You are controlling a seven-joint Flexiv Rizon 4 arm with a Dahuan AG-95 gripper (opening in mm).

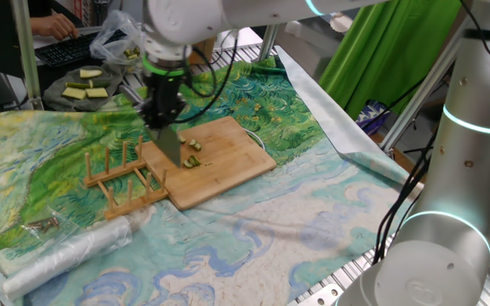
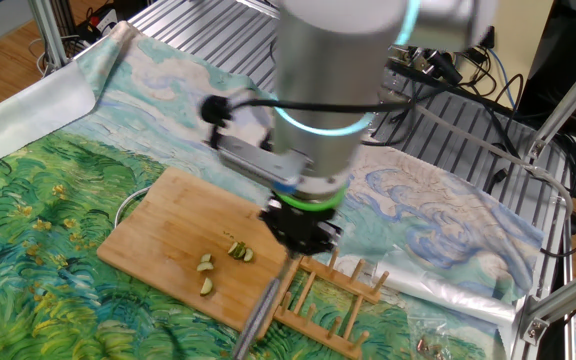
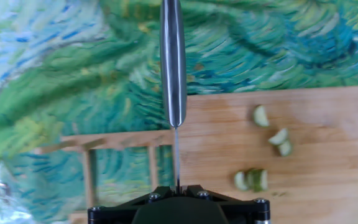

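My gripper (image 1: 162, 115) is shut on a metal knife (image 3: 174, 68) with a broad blade (image 1: 168, 146). Seen from the wrist, the handle points away from the fingers and the blade shows edge-on as a thin line going into the fingers. The knife is raised over the left part of the wooden cutting board (image 1: 228, 174), near the rack side. Several small cut pieces of green vegetable lie on the board: a clump (image 3: 251, 180) close together, a single piece (image 3: 261, 116) and a pair (image 3: 281, 142). The blade is apart from them in the wrist view.
A pegged wooden rack (image 2: 338, 300) stands against the board's edge. Near it lie a plastic-wrapped roll (image 1: 66, 255) and a small clear bag (image 1: 45, 225). Larger vegetable pieces (image 1: 86, 92) rest on dark cloth at the back left; a person's hand (image 1: 54, 25) is beyond. The cloth at front right is clear.
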